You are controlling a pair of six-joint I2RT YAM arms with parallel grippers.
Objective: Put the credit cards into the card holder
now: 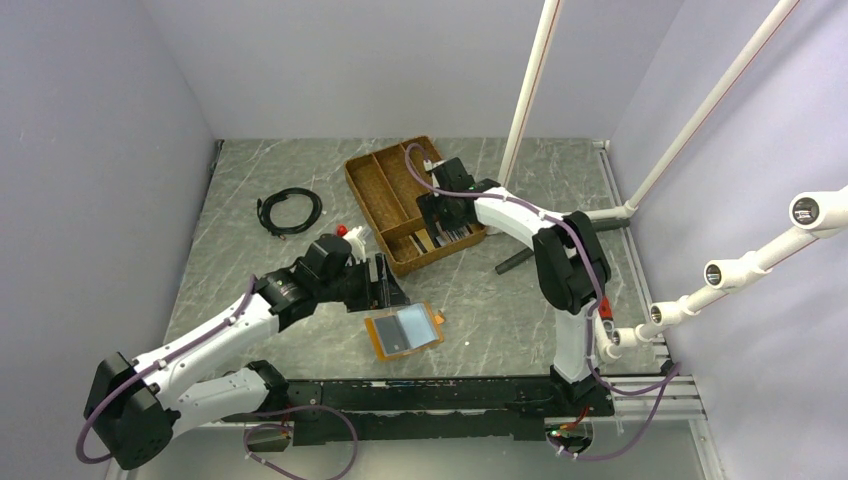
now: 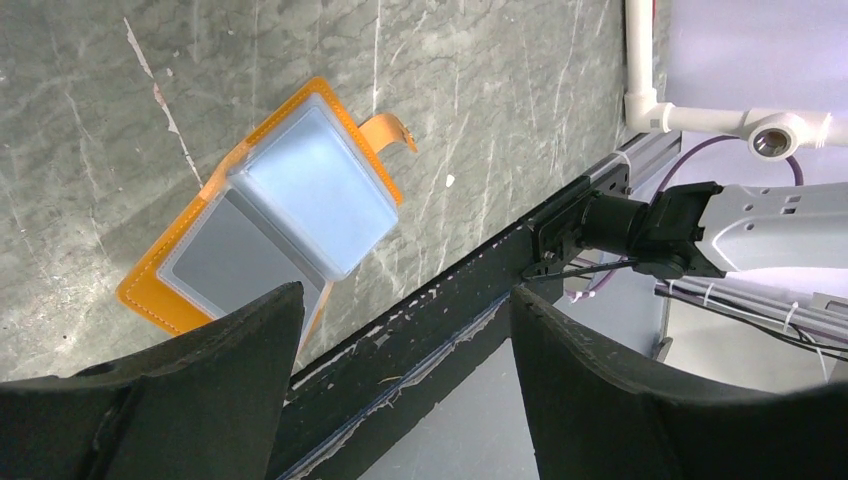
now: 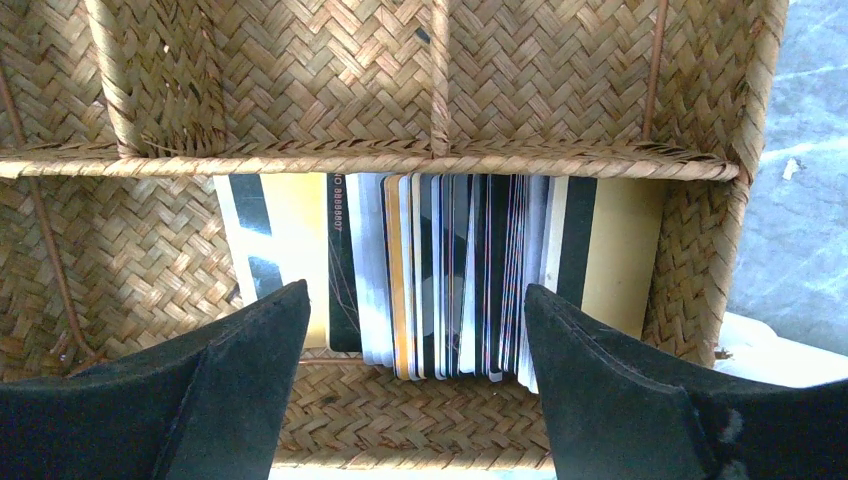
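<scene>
An orange card holder [image 1: 385, 335] with grey and clear sleeves lies open on the near table, seen also in the left wrist view [image 2: 170, 300]. Above it my left gripper [image 1: 380, 290] is open and empty. A woven basket [image 1: 385, 190] holds a row of cards [image 3: 480, 270] in its front compartment, with tilted ones showing their faces at both ends. My right gripper [image 1: 440, 215] hangs open over that row, its fingertips either side of the middle cards in the right wrist view, holding nothing.
A coiled black cable [image 1: 288, 207] and a small red object [image 1: 342, 230] lie left of the basket. White pipes [image 1: 730, 280] stand along the right. The table between holder and right edge is mostly clear.
</scene>
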